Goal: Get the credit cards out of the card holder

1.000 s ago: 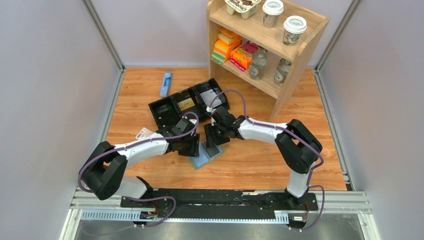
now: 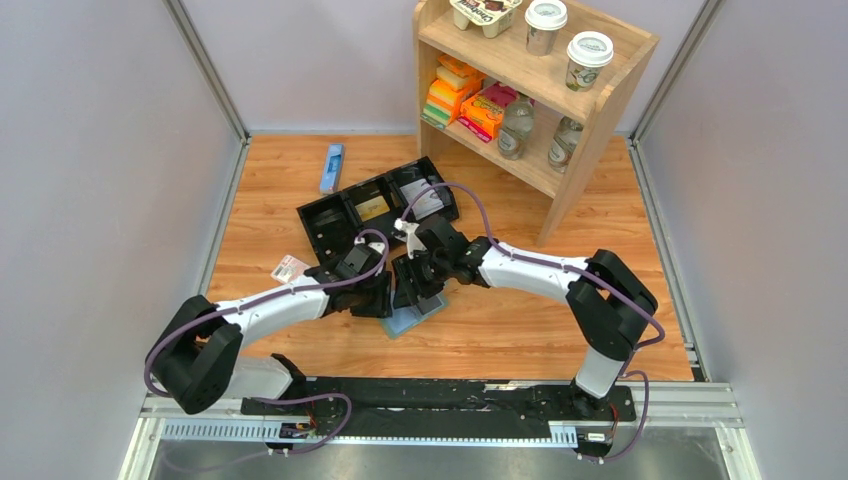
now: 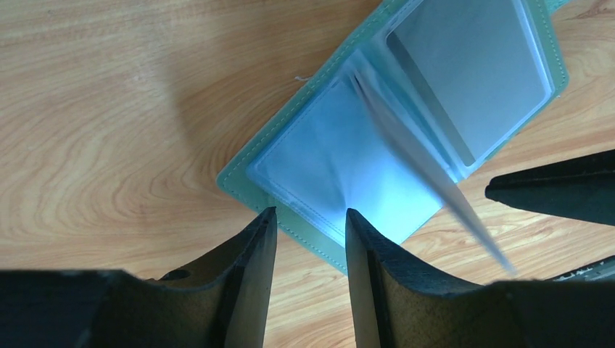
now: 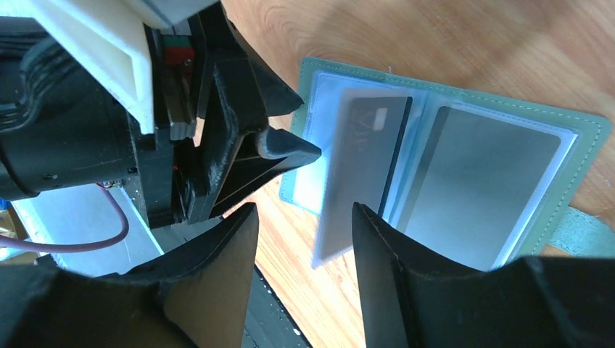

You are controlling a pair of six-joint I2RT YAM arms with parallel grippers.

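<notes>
The card holder point(image 2: 413, 316) lies opened flat on the table, green-edged with pale blue pockets. One clear sleeve point(image 3: 428, 163) stands up from its middle, nearly edge-on in the left wrist view. From the right wrist view, a grey card-like panel point(image 4: 366, 141) with a small light patch shows in that sleeve. My left gripper is part open over the holder's corner, nothing between its fingers. Opposite it, my right gripper is also part open; the sleeve's free end appears in its gap, not clamped. A flat grey pocket point(image 4: 482, 177) fills the other half.
A pink-and-white card point(image 2: 289, 268) lies left of a black compartment tray point(image 2: 322, 222). Behind stand a blue box point(image 2: 332, 168) and a wooden shelf point(image 2: 560, 205) with cups, bottles and snacks. Both grippers are very close together. Open table lies to the right.
My right gripper has moved left, nearer to the left one. The left gripper has shifted slightly left and toward the front. The holder has stayed in place.
</notes>
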